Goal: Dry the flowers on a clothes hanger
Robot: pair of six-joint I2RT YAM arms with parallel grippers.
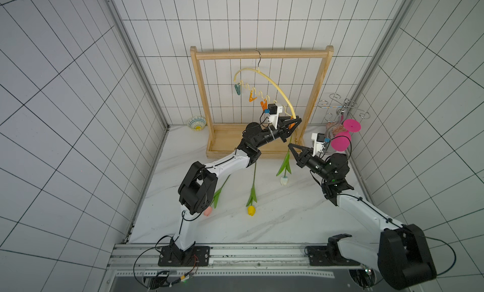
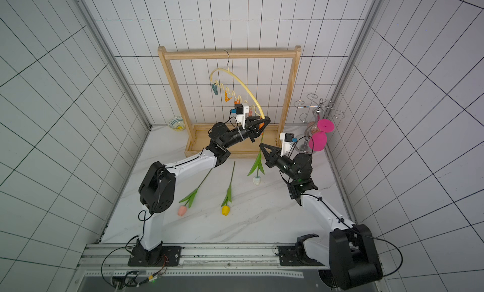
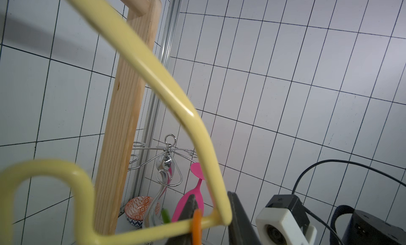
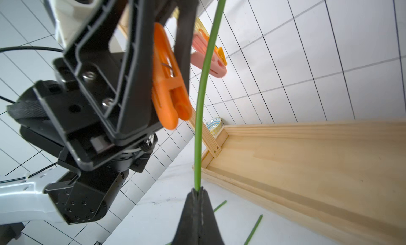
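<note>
A yellow clothes hanger point(image 1: 273, 84) with coloured clips hangs from the wooden rack's top bar. My left gripper point(image 1: 292, 124) is shut on an orange clip at the hanger's lower right end. My right gripper is shut on a green stem point(image 4: 200, 130), which runs up past that clip; a white tulip head point(image 2: 256, 180) hangs below with its leaves. A yellow tulip point(image 1: 251, 210) and a pink tulip point(image 2: 182, 209) lie on the table, stems towards the rack.
The wooden rack's tray point(image 4: 296, 160) is empty. At the right back stands a metal utensil stand point(image 1: 343, 108) with pink utensils point(image 1: 340, 140); a small bowl point(image 1: 196, 123) sits at back left. The front middle of the table point(image 1: 282, 216) is mostly clear.
</note>
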